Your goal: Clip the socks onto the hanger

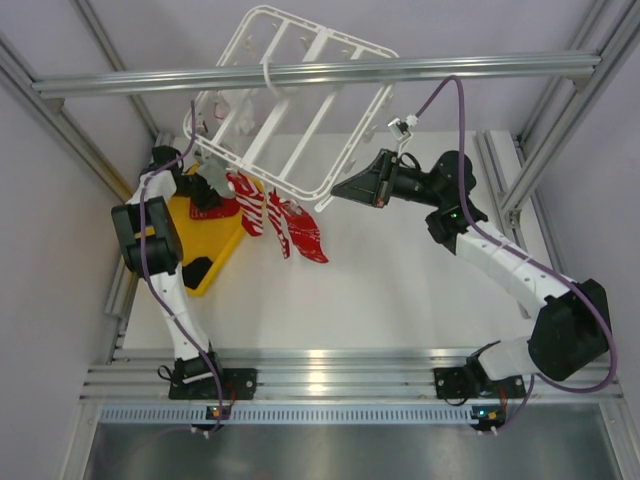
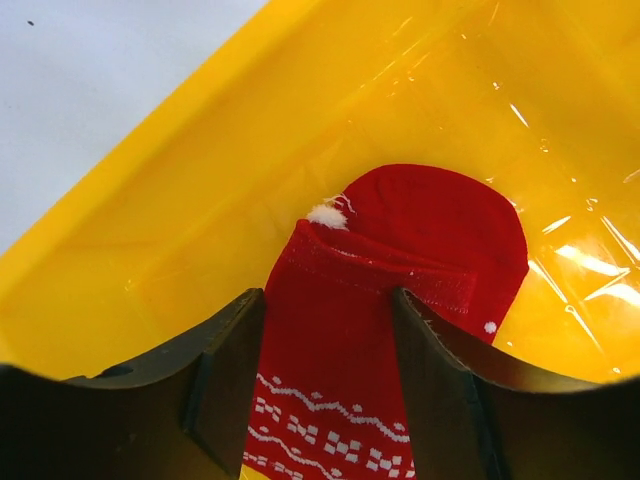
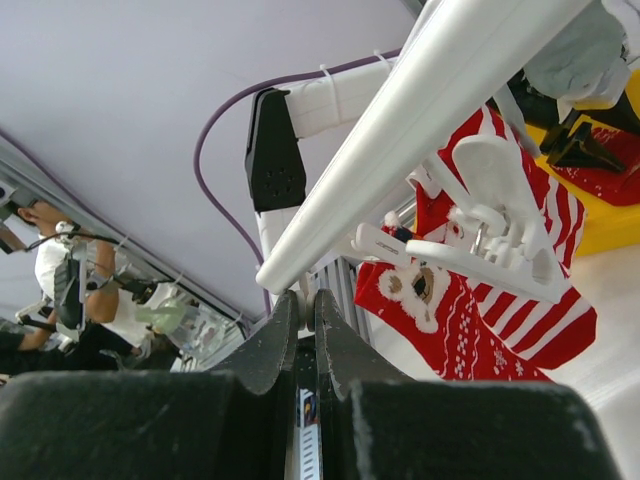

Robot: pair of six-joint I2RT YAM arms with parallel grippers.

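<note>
The white hanger (image 1: pixel 262 135) hangs slanted below the upper rail, with red-and-white socks (image 1: pixel 300 230) dangling from its near side. A white clip (image 3: pixel 500 265) sits against these socks in the right wrist view. In the yellow tray (image 2: pixel 130 170) lies a red sock (image 2: pixel 340 350) with a white pattern and a folded-over end. My left gripper is part open over that sock, its fingertips apart across the red cloth. My right gripper is shut with its tips at the hanger's corner; whether a thin part is pinched between them is unclear.
A dark item (image 1: pixel 196 273) lies in the tray's near part. The metal rail (image 1: pixel 450 68) crosses above the hanger. White table surface (image 1: pixel 390 290) stays clear at the middle and right.
</note>
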